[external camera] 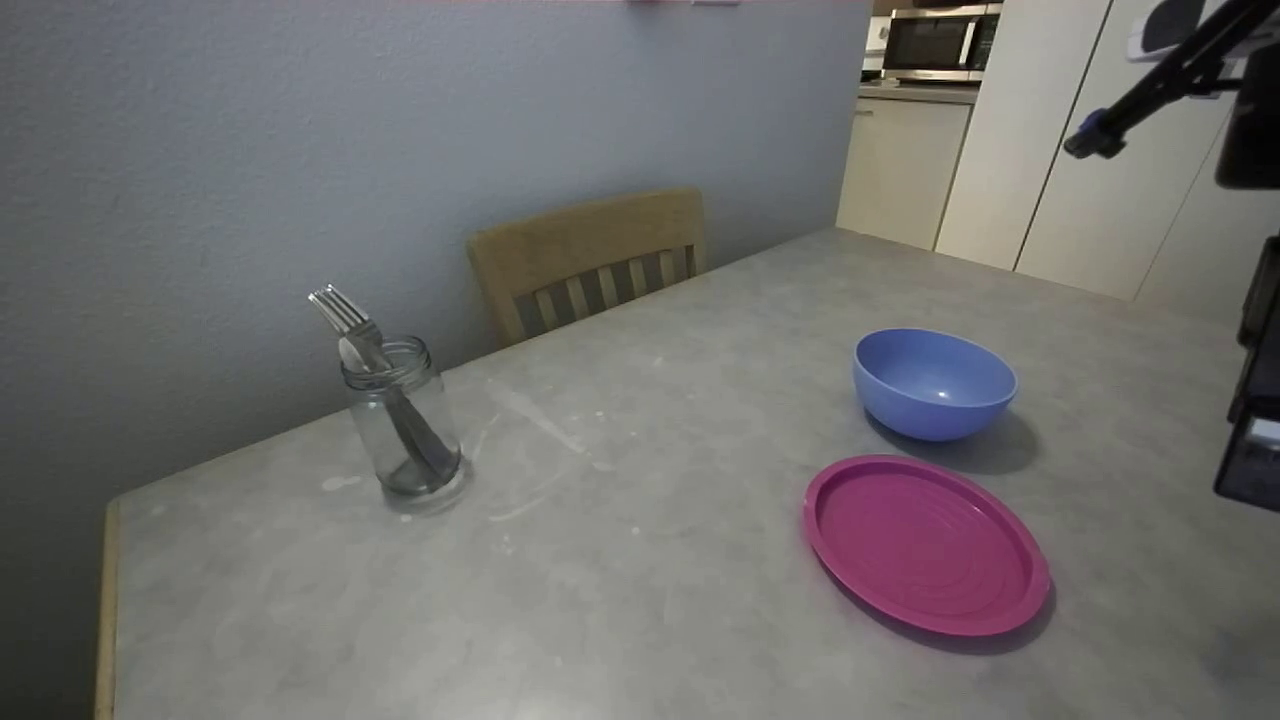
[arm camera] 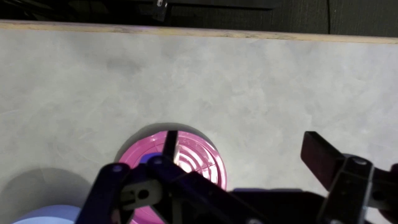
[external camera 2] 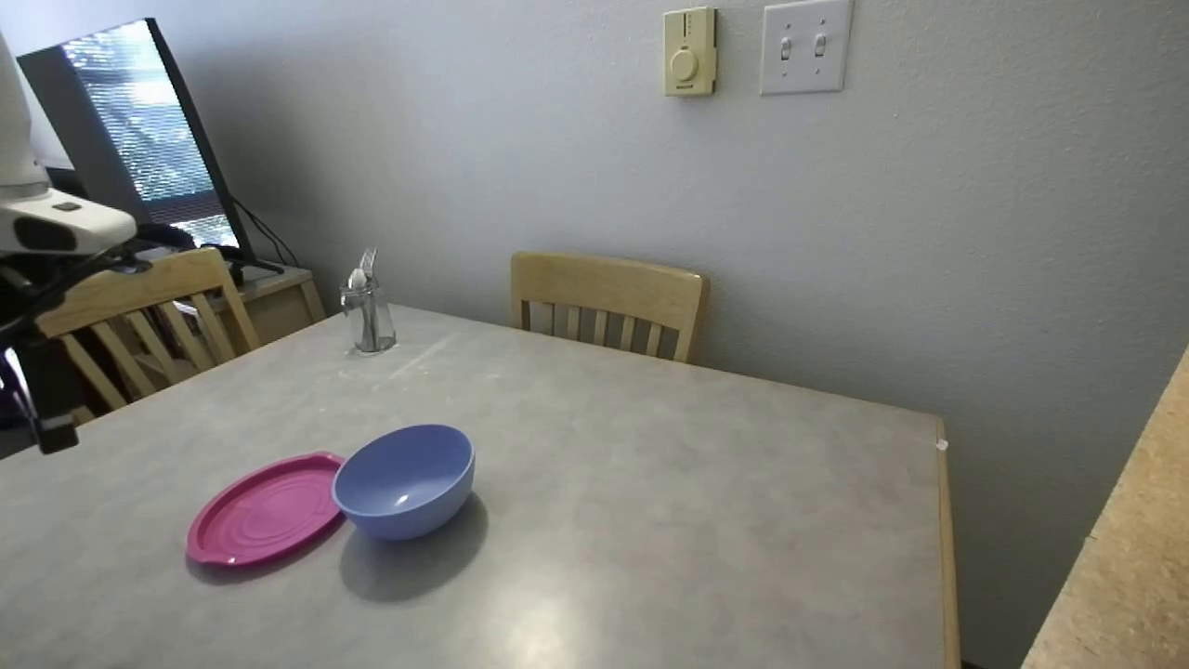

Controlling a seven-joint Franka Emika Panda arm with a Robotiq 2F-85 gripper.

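Observation:
My gripper is open in the wrist view, its fingers wide apart with bare tabletop, the table's edge and parts of a plate and a blue bowl showing beyond them. Flat on the table lies the round pink plate [external camera: 926,546], which my left finger partly covers in the wrist view. Right beside the plate stands the blue bowl [external camera: 933,390], upright and empty. Toward the wall, a glass jar [external camera: 404,420] holds a fork [external camera: 344,314] and other cutlery. In exterior view 1 only part of the arm shows at the right edge, above the table and apart from the dishes.
A wooden chair [external camera 2: 607,292] stands against the table's wall side, and another chair [external camera 2: 150,312] at the left end. The grey tabletop [external camera 2: 713,513] is clear to the right of the bowl. A wooden edge [arm camera: 224,34] bounds it in the wrist view.

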